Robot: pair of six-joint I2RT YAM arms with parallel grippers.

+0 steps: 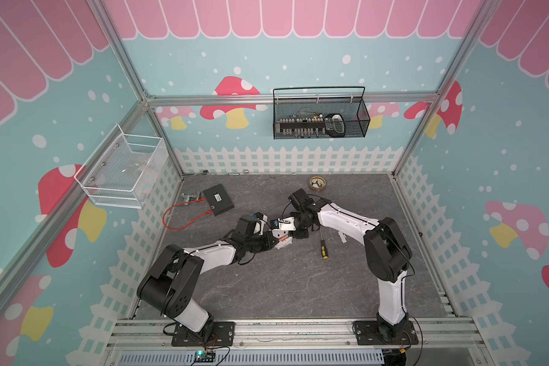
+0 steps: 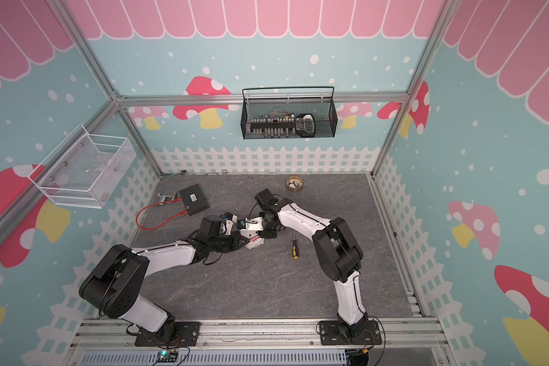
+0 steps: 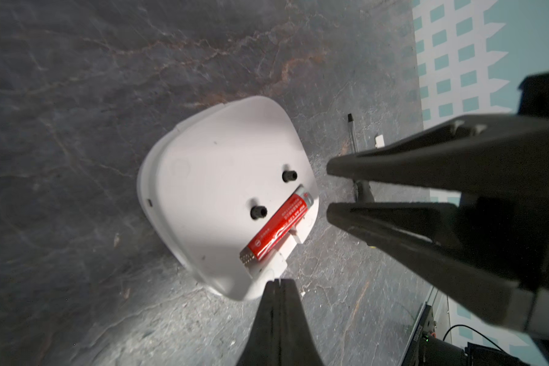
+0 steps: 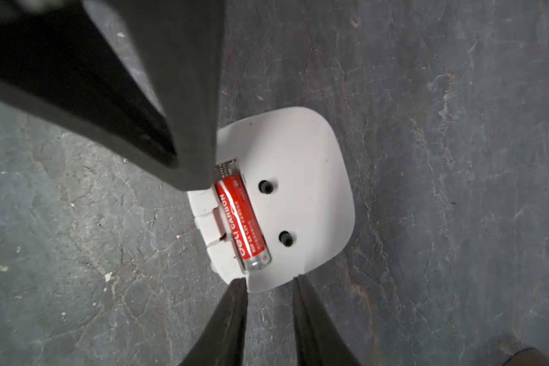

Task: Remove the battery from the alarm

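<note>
The white alarm lies face down on the grey table, its battery compartment uncovered, with a red AA battery lying in it along one side. My left gripper is at the alarm's near edge, shut with nothing visible between its fingers. My right gripper is beside the alarm's edge near the battery's end, its fingers part open and empty.
A screwdriver and small white piece lie to the right. A black box with red cord sits back left, a round bowl at the back. The front table is clear.
</note>
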